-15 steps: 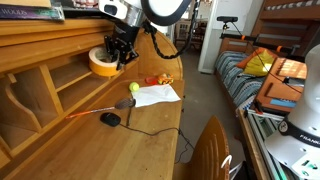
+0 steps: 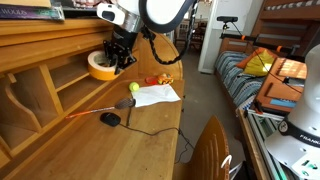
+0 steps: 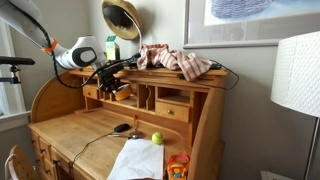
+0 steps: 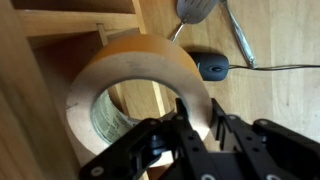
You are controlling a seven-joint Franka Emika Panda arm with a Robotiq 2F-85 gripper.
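Observation:
An orange-edged roll of tape (image 4: 140, 62) hangs from my gripper, whose dark fingers are shut on one side of its ring. In exterior view 1 the tape roll (image 2: 103, 66) is up in the air in front of the desk's cubbyholes, with the gripper (image 2: 116, 62) at its right side. Exterior view 2 has the roll (image 3: 123, 93) close to the shelf openings, partly behind the gripper (image 3: 113, 84).
On the desktop (image 2: 95, 150) lie a black mouse (image 2: 110, 119) with its cable, a spatula (image 2: 124, 103), a white cloth or paper (image 2: 156, 95), a green ball (image 2: 134, 87) and a red-orange toy (image 3: 178, 165). The near desktop is clear.
The arm and the held roll have shifted very slightly, staying near the cubbyholes. Objects on the desktop have not moved.

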